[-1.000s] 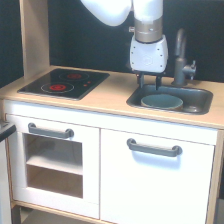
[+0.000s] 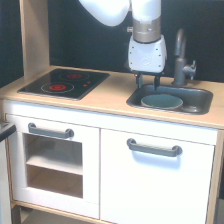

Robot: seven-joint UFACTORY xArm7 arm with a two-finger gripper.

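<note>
My gripper [image 2: 148,84] hangs over the left part of the sink at the back right, pointing down. Its two dark fingers stand apart with nothing visible between them, so it looks open. A dark green-blue bowl or plate [image 2: 162,102] rests in the dark grey sink [image 2: 201,104]. The fingertips appear just above and slightly left of the dish's far rim; whether they touch it cannot be told from this angle.
A dark faucet [image 2: 181,58] rises right of my gripper. To the left lies a black stovetop [image 2: 63,84], its surface clear. The wooden counter [image 2: 112,95] between is bare. Below are a white oven door [image 2: 52,165] and cabinet door [image 2: 150,180].
My gripper has shifted very slightly left over the sink. The dish and everything else look unmoved.
</note>
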